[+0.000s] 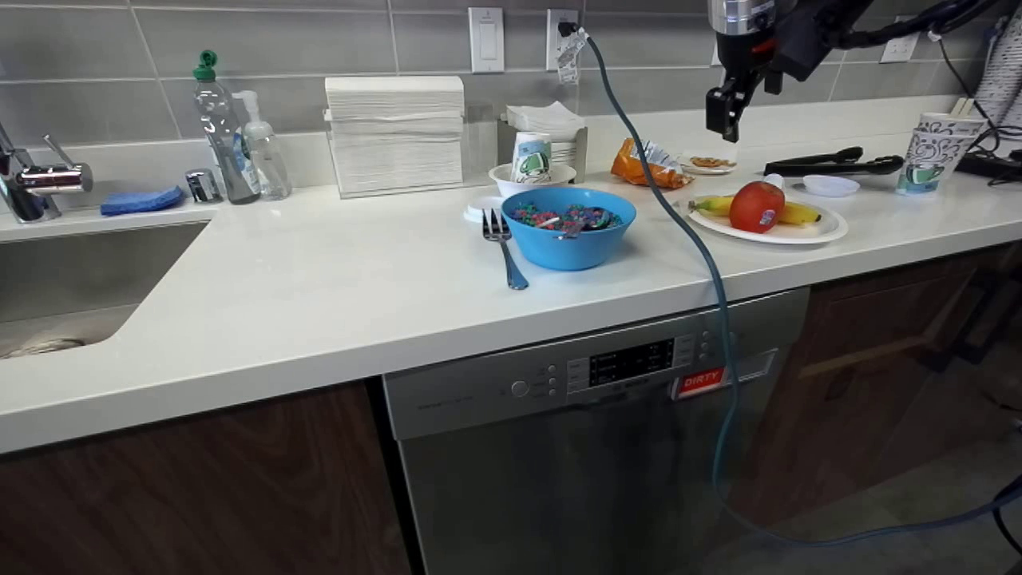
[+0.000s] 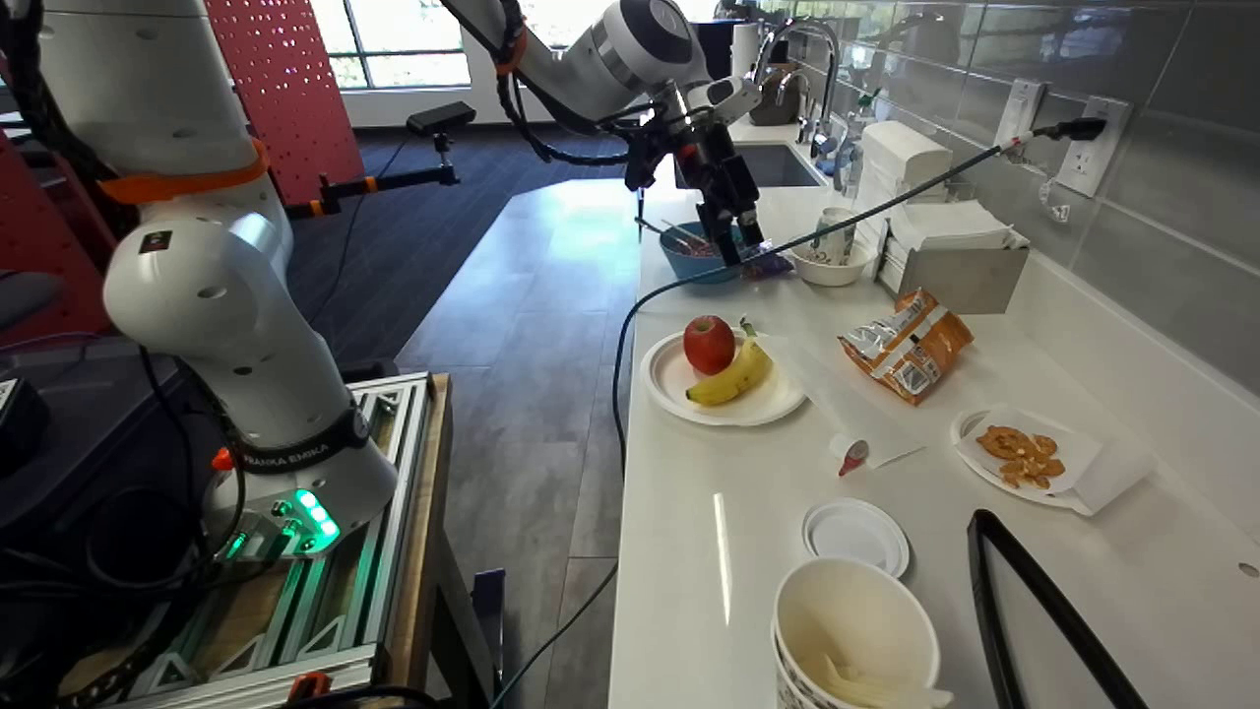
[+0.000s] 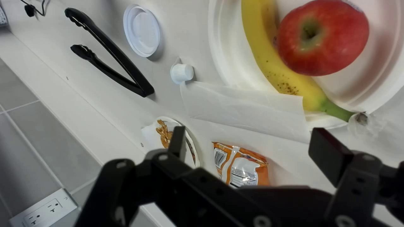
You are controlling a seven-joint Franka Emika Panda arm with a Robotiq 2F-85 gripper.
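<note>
High above the counter hangs my gripper, its two black fingers (image 3: 328,153) wide apart with only air between them. Below, in the wrist view, an orange snack bag (image 3: 242,166) lies on the counter. A red apple (image 3: 323,37) rests with a yellow banana (image 3: 265,49) on a white plate (image 3: 223,41) at the upper right. Pretzels (image 3: 163,133) lie on a small paper plate, partly hidden by one finger. Black tongs (image 3: 109,49) lie spread near a white lid (image 3: 142,30). In exterior view 1, a blue bowl (image 1: 565,251) holds colourful wrapped candy, and a fork (image 1: 508,251) lies beside it.
A blue cable (image 1: 685,225) runs from the wall outlet across the counter and down its front. A patterned cup (image 1: 934,153) stands at the right. The sink (image 1: 86,278) is at the left. Open counter (image 1: 364,259) lies between sink and bowl.
</note>
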